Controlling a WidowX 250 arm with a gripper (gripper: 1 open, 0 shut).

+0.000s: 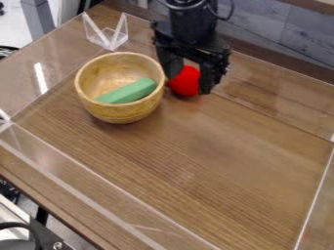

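Note:
My black gripper (194, 70) hangs at the upper middle, open, its fingers over and around a red round object (185, 82), which is partly hidden behind it. Just left of it is a yellow bowl (119, 115) holding a green elongated object (129, 91). Whether the fingers touch the red object, I cannot tell.
A clear plastic item (107, 35) stands at the upper left, behind the bowl. The wooden table (209, 176) is bare across the front and right. Its edges show at the left and along the back right.

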